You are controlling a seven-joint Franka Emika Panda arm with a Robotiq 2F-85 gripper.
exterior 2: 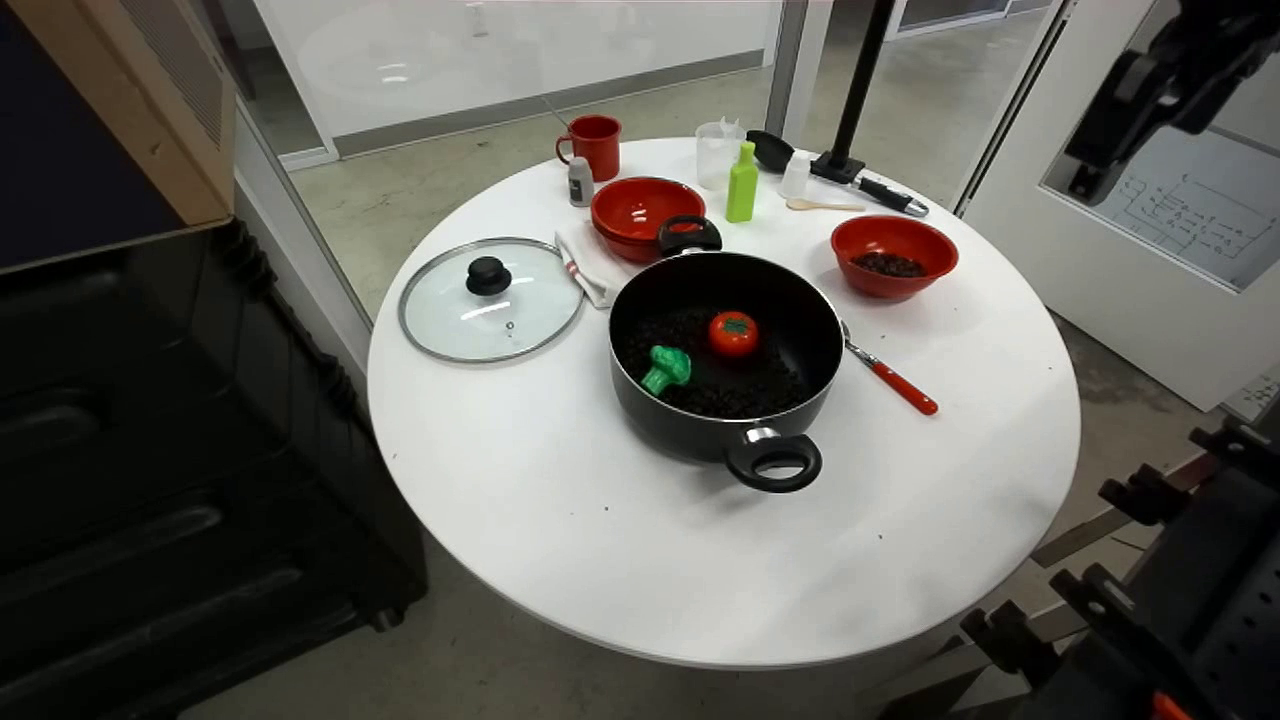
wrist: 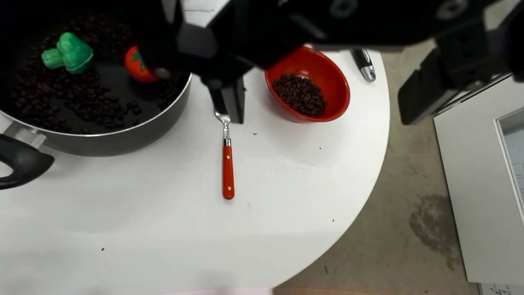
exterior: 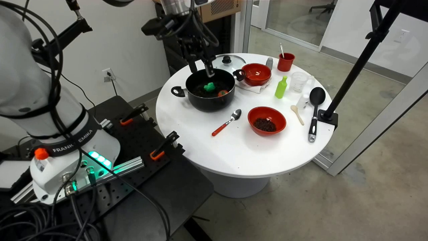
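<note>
In exterior view 1 my gripper (exterior: 201, 69) hangs raised, appearing in front of the black pot (exterior: 210, 103) from that side. Its two fingers stand wide apart in the wrist view, with nothing held between them. Inside the pot lie a green broccoli piece (exterior 2: 667, 368) and a red tomato (exterior 2: 733, 334) on dark beans. A red-handled spoon (wrist: 228, 169) rests on the table beside the pot. The red bowl (wrist: 339, 93) with dark beans shows beyond the spoon, in the gap between the fingers.
A glass lid (exterior 2: 524, 314) lies flat beside the pot. Stacked red bowls (exterior 2: 648, 209), a red mug (exterior 2: 596, 146), a green bottle (exterior 2: 743, 186) and a black ladle (exterior: 317, 96) stand or lie toward the table's far side. The near part of the white table (exterior 2: 672, 576) is bare.
</note>
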